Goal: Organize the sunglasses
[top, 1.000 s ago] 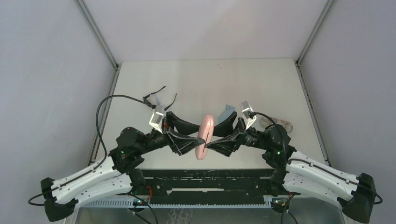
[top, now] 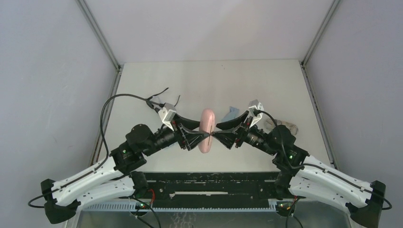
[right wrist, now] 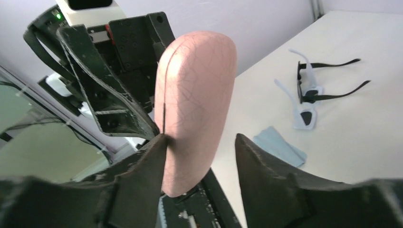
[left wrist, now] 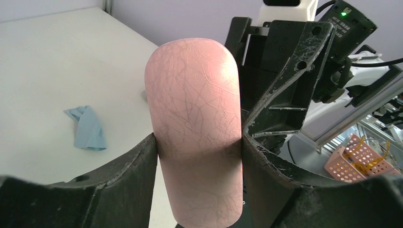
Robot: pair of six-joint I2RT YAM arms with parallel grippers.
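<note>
A pink glasses case (top: 207,121) is held up above the front middle of the table, its long side upright in both wrist views. My left gripper is shut on it, one finger against each side. The right gripper is part open around the case: its left finger (right wrist: 152,154) meets the seam edge, while a gap separates the right finger from the case. A thin dark seam (right wrist: 164,107) runs down the case, which looks closed. Beyond lie sunglasses with black arms (right wrist: 332,97) and white-framed sunglasses (right wrist: 306,118), overlapping on the table.
A folded light-blue cloth (top: 231,113) lies near the table's middle, behind the grippers. A patterned beige pouch (top: 288,127) rests at the right, partly behind the right arm. The back of the table is clear.
The case has shifted slightly away from the front edge and turned, its seam now toward the right. My left gripper has tilted and moved with it; the right wrist has shifted a little.
</note>
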